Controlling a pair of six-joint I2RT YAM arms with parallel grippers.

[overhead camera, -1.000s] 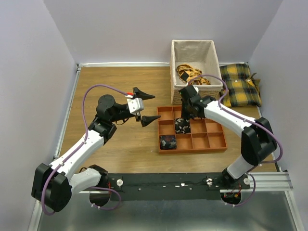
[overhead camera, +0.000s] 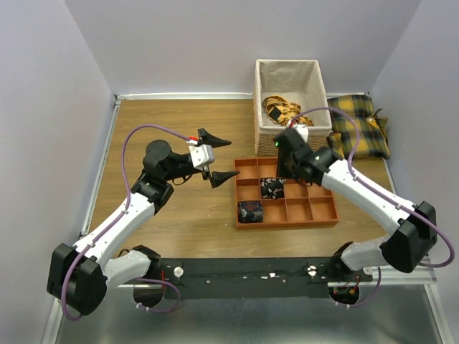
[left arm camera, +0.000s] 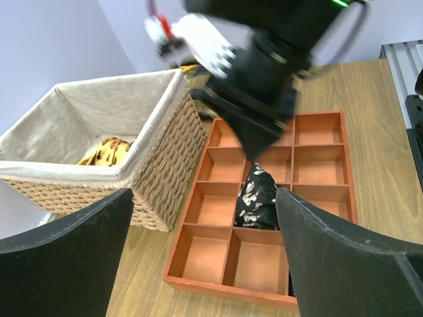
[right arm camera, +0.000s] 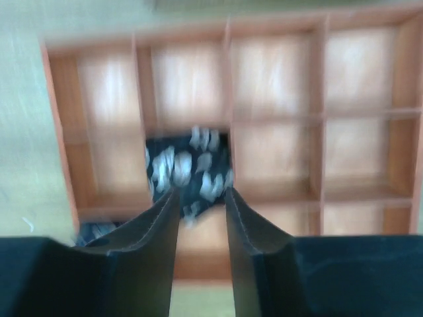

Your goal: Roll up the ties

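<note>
An orange divided organizer (overhead camera: 320,210) holds a black patterned tie (overhead camera: 272,188) and a second dark tie (overhead camera: 249,211) in separate compartments. My left gripper (overhead camera: 221,159) hangs open and empty, left of the organizer. My right gripper (overhead camera: 285,170) is over the organizer, blurred in motion; in the right wrist view its fingertips are apart, with no tie visibly held between them. A yellow patterned cloth (overhead camera: 285,111) lies in the basket.
A white-lined wicker basket (overhead camera: 290,79) stands behind the organizer. A plaid yellow-black cloth (overhead camera: 354,132) lies right of it. The wooden floor left of the organizer is clear.
My right arm has moved up and toward the right front, away from the tie compartment, and is blurred. The left arm has not moved.
</note>
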